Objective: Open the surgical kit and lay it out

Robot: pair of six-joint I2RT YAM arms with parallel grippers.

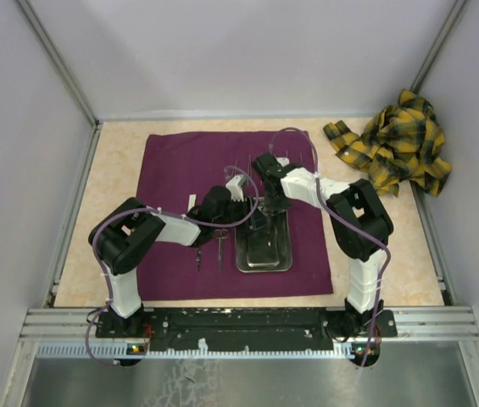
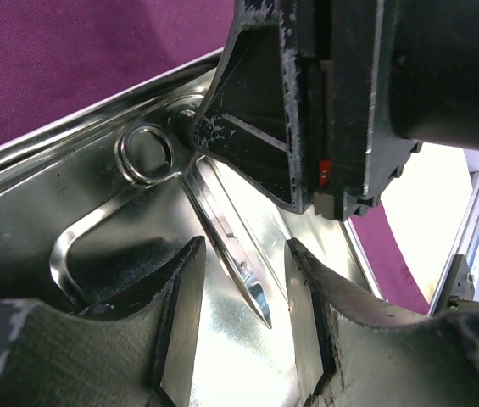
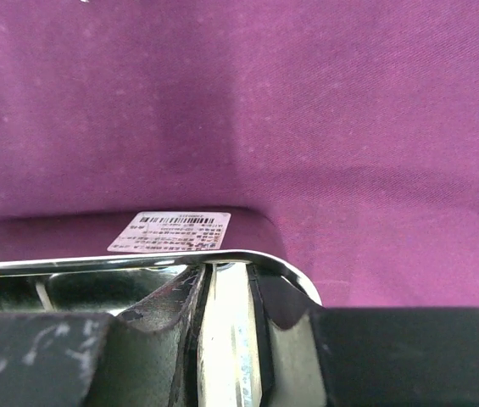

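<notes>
The steel tray (image 1: 263, 264) lies on the purple cloth (image 1: 171, 280), with both grippers over its upper part. In the left wrist view my left gripper stands open above the tray floor, around the blade end of a slim pair of scissors; the rings are at its other end. In the right wrist view my right gripper is at the tray's rim, with a pale metal strip between its fingers; whether it grips this I cannot tell.
Several laid-out instruments (image 1: 220, 250) lie left of the tray, others above it, partly hidden by the arms. A yellow-black checked cloth (image 1: 392, 144) is bunched at the back right.
</notes>
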